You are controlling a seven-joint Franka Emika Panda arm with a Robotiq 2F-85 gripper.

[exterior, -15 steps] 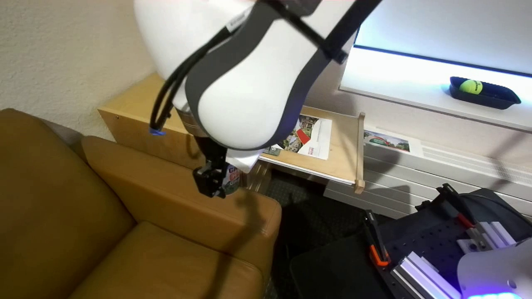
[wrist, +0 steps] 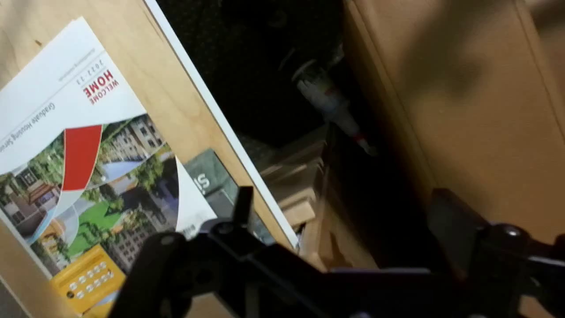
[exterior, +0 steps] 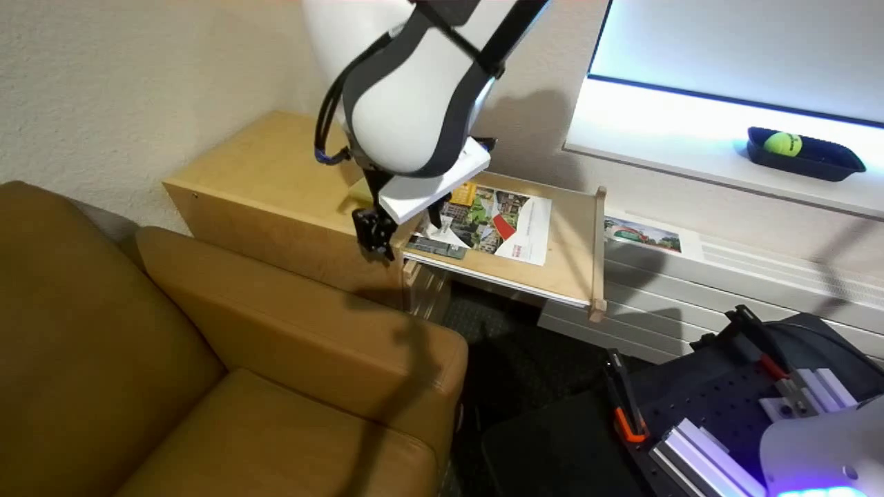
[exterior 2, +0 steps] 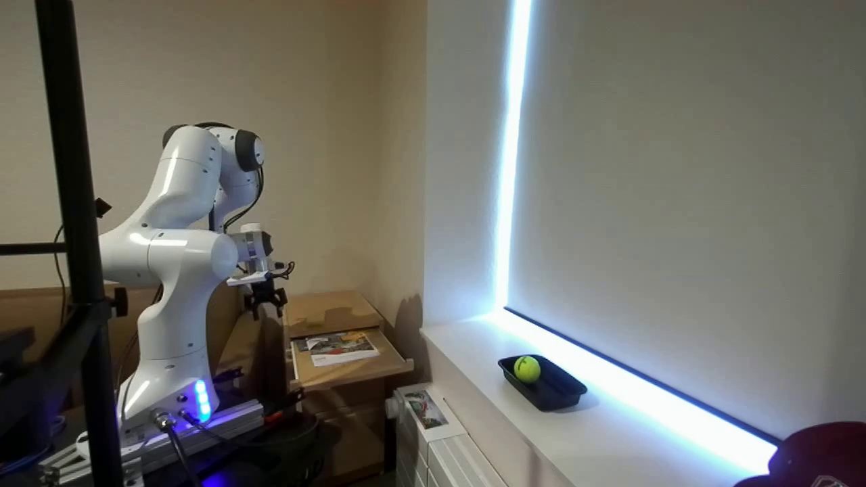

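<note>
My gripper is open above the gap between the sofa arm and the pulled-out drawer, with nothing between its fingers. In exterior view 2 the gripper (exterior 2: 266,307) hangs in the air near the wooden cabinet (exterior 2: 329,307). Down in the dark gap, in the wrist view, a pale bottle-like container (wrist: 325,98) with a red band near its narrow end lies tilted, apart from the fingers. The drawer (exterior: 572,240) stands open, holding a printed brochure (exterior: 530,236) and a grey-green item (exterior: 437,248) by its edge.
The brown sofa arm (exterior: 331,298) borders the gap on one side. A black tray (exterior: 816,161) with a yellow-green ball (exterior: 783,144) rests on the windowsill. Clamps (exterior: 627,402) stand up from the black mount at lower right.
My gripper has moved up and back towards the cabinet and drawer. The labelled container seen by its fingers a second ago is no longer there. The drawer has not moved.
</note>
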